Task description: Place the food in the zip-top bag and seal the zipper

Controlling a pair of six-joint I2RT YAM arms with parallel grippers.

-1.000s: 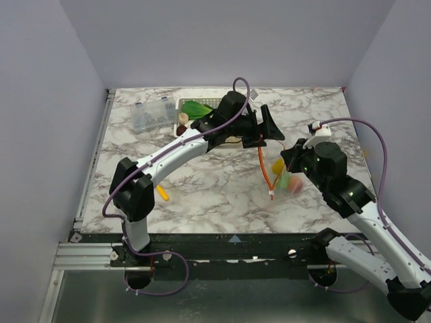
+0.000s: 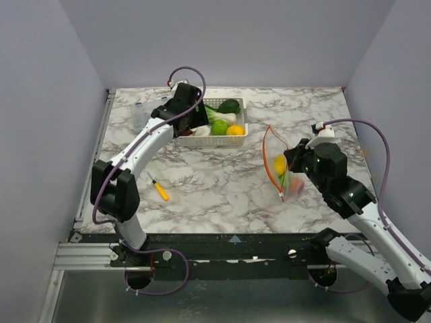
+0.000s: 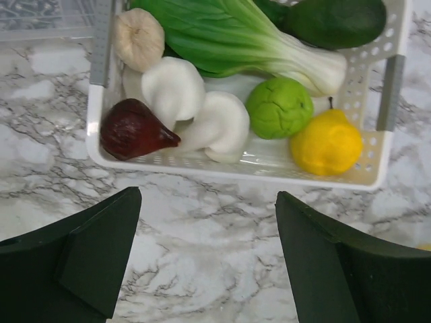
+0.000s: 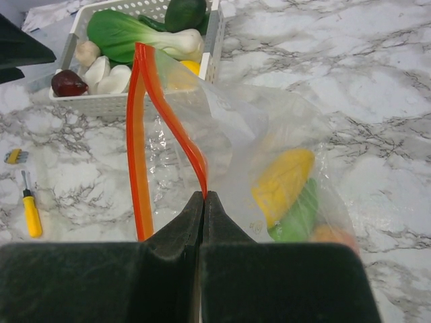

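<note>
A clear zip top bag [image 4: 236,128] with an orange-red zipper edge [image 4: 137,148] stands with its mouth parted. Inside it show a yellow food piece [image 4: 286,185], a green one [image 4: 300,212] and a reddish round one [image 4: 335,235]. My right gripper is shut on the bag's rim by the zipper. My left gripper is open and empty, in front of the white basket [image 3: 249,173]. In the basket lie a dark red onion [image 3: 135,128], garlic [image 3: 139,39], white mushrooms [image 3: 174,87], bok choy [image 3: 222,33], a green ball-shaped vegetable [image 3: 279,108], a yellow fruit [image 3: 328,142] and an avocado [image 3: 335,21].
A clear plastic box [image 2: 143,113] stands left of the basket. On the left of the table lies a yellow-handled tool [image 2: 160,191], with a small yellow item [image 4: 16,156] near it. The middle of the marble table is clear.
My left gripper has swung from beside the bag leftward to the basket, where it now covers the left part. The right gripper and bag have shifted slightly right.
</note>
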